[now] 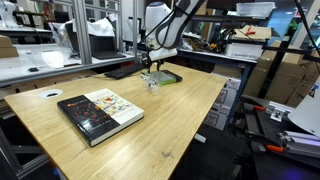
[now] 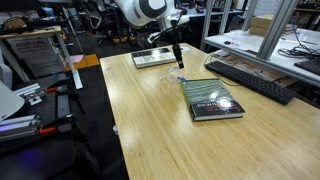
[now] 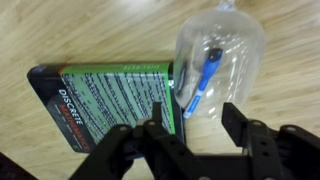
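Note:
A clear plastic cup (image 3: 245,70) appears to lie on its side on the table. A blue-and-white pen (image 3: 207,75) shows within its outline, touching or near its wall; whether it is inside is hard to tell. In the second exterior view the cup (image 2: 172,75) rests just beside the green book's far corner. My gripper is above, its dark fingers (image 3: 238,130) spread apart with nothing between them. The pen's white end points toward the gap. The first exterior view shows the cup (image 1: 152,85) small and faint.
A green book (image 3: 115,95) lies right beside the cup. Another thick book (image 1: 100,115) rests on the near part of the table. A black keyboard (image 2: 245,75) lies behind the green book. The wooden tabletop (image 2: 160,140) has wide clear room.

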